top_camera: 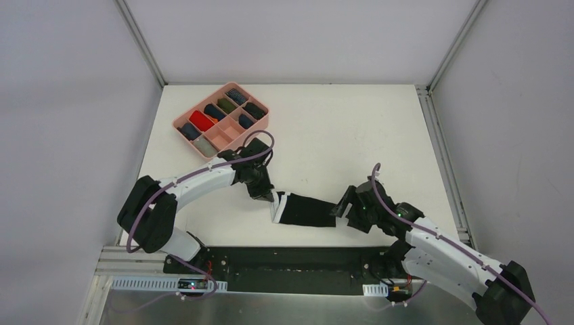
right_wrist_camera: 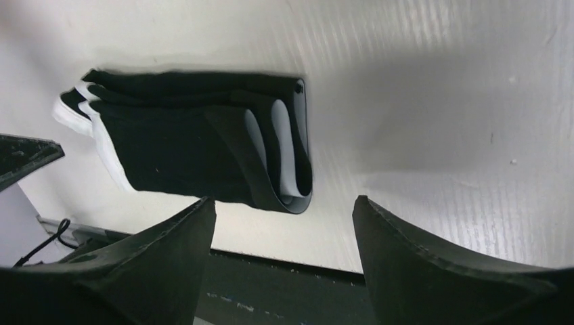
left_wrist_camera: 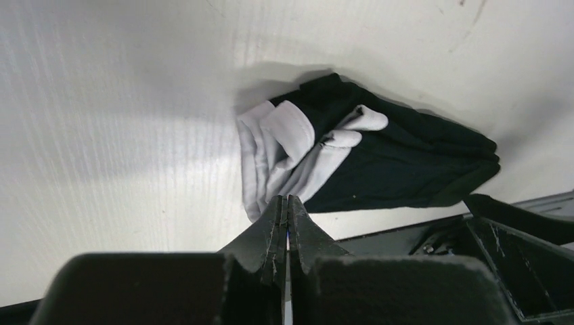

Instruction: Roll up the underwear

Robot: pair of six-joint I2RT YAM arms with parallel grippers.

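Observation:
The folded black underwear [top_camera: 304,210], with white bands at its left end, lies flat and lengthwise near the table's front edge. In the left wrist view its white bands [left_wrist_camera: 290,132] look bunched; in the right wrist view the cloth [right_wrist_camera: 176,142] shows several layered folds. My left gripper is shut over the band end, with nothing visible between its tips. My right gripper stands open just off the cloth's right end, its fingers apart and empty.
A pink divided box [top_camera: 227,135] with rolled garments in several compartments sits at the back left. The white table [top_camera: 352,135] is clear at the centre and back right. The dark front edge lies close below the cloth.

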